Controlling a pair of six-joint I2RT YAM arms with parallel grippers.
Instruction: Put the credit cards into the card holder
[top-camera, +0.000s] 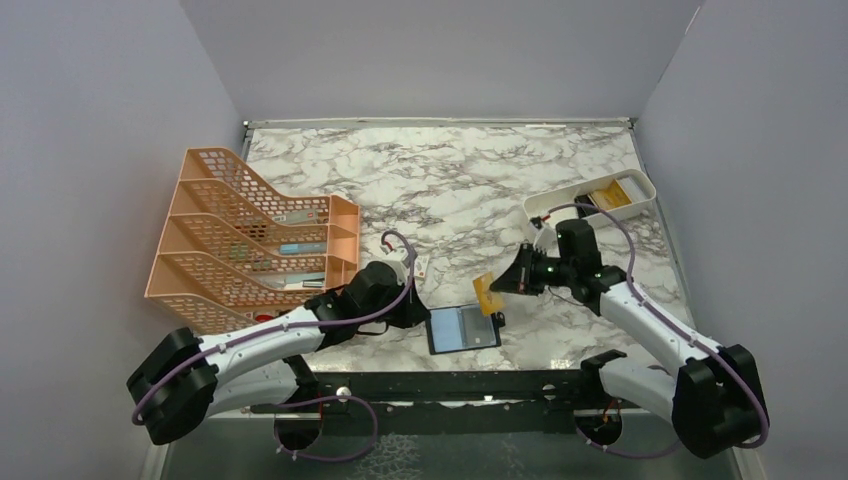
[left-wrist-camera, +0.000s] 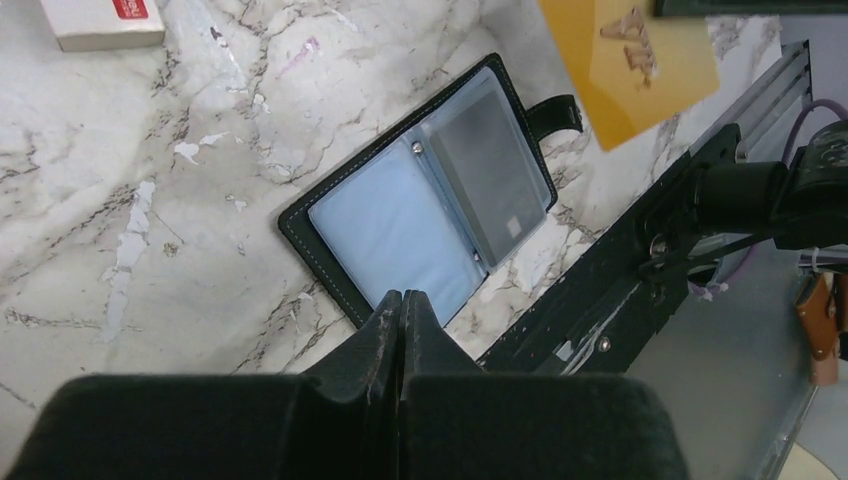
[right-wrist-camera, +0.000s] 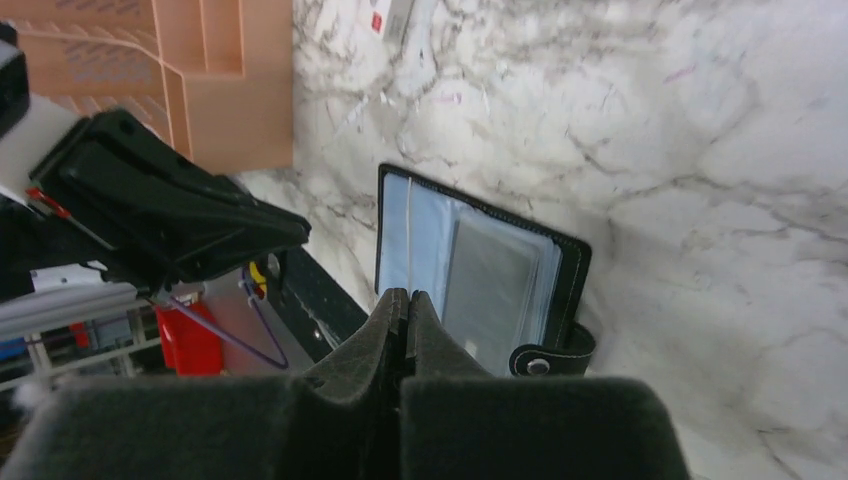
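Observation:
In the top view, my right gripper (top-camera: 494, 288) is shut on a yellow card (top-camera: 487, 297) above the right side of the open card holder (top-camera: 447, 331). The left wrist view shows that card (left-wrist-camera: 640, 75) upright and clear of the holder (left-wrist-camera: 395, 235), which has clear pockets and a black strap. Seen from the right wrist, the card (right-wrist-camera: 409, 232) is only a thin edge rising from the fingertips. My left gripper is shut at the holder's left edge, nothing visible between its fingers.
A white tray (top-camera: 535, 208) at the back right holds more cards. An orange rack (top-camera: 345, 225) fills the left side, and a small white box (left-wrist-camera: 108, 38) lies behind the left gripper. The table's back middle is clear.

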